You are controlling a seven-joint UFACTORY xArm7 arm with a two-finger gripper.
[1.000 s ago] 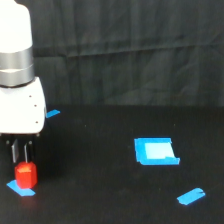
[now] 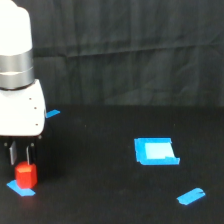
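Observation:
A small red block (image 2: 26,176) stands at the lower left of the camera view, on a piece of blue tape (image 2: 20,188) on the dark table. My gripper (image 2: 22,154) points down from the white arm, directly over the block. Its two dark fingers (image 2: 13,153) stand apart, with their tips close to the block's top. Whether they touch the block or press on it does not show clearly.
A white square (image 2: 158,151) framed in blue tape lies right of centre. Blue tape strips lie at the lower right (image 2: 191,196) and behind the arm (image 2: 53,113). The table between is bare, with a dark curtain behind.
My fingers look slightly farther apart than a second ago. The arm and the red block are in nearly the same place.

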